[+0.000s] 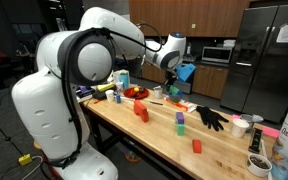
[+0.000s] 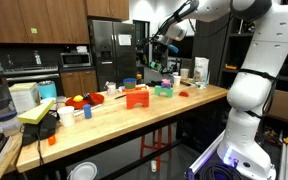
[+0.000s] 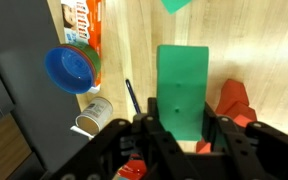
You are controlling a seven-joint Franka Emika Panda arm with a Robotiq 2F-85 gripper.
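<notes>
A green block (image 3: 181, 90) fills the middle of the wrist view, with my gripper shut on it from below in that view. Seen from exterior view 1, the gripper (image 1: 171, 77) hangs above the far part of the wooden table, the arm reaching over from the left. Table surface shows all round the block in the wrist view, and the block looks raised above it. The fingertips are on either side of the block.
Under the gripper lie red blocks (image 3: 236, 102), a blue cup (image 3: 71, 68), a can (image 3: 94, 114) and a thin pen (image 3: 132, 96). Black gloves (image 1: 210, 118), a stack of coloured blocks (image 1: 180, 122) and a red bowl (image 1: 135, 92) also occupy the table. Its near middle is fairly clear.
</notes>
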